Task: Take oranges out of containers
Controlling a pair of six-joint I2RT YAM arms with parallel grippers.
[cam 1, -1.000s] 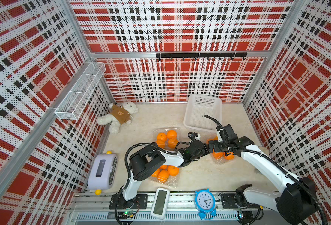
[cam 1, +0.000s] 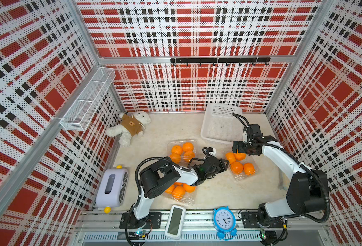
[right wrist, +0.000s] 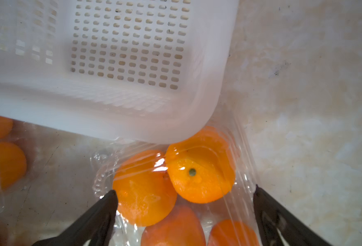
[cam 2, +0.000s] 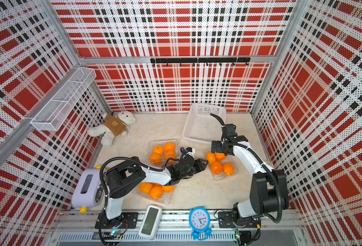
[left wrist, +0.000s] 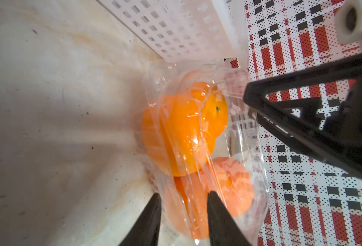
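A clear container of oranges (right wrist: 199,172) lies just before the white basket, between my grippers. My left gripper (cam 1: 226,166) is at that container's left side; in the left wrist view its fingers (left wrist: 283,82) are apart beside the plastic wall, holding no orange. My right gripper hovers over the container, open, its fingertips to either side of the oranges. Two more containers of oranges, one at centre back (cam 2: 169,146) and one nearer the front (cam 2: 156,192), are partly hidden by my left arm.
The white basket (cam 1: 207,127) stands behind the right container. A teddy bear (cam 1: 129,125) lies back left, a lilac device (cam 1: 111,188) at left. A phone-like device (cam 1: 174,221) and blue clock (cam 1: 224,219) sit at the front edge. The table's back left is partly clear.
My right gripper has moved back, away from the front, uncovering more of the right container. My left gripper has shifted slightly.
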